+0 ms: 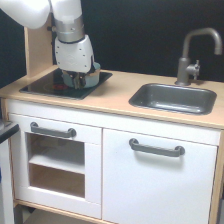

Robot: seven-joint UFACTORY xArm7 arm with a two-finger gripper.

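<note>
The robot arm reaches down from the top left, its gripper low over the black hob on the wooden counter. A teal pot stands on the hob, partly hidden behind the gripper. Whether the fingers are open or shut on the pot I cannot tell from this view.
A steel sink with a tall tap fills the right of the counter. White cabinet doors with grey handles are below, and an open niche at lower left. The counter's middle is clear.
</note>
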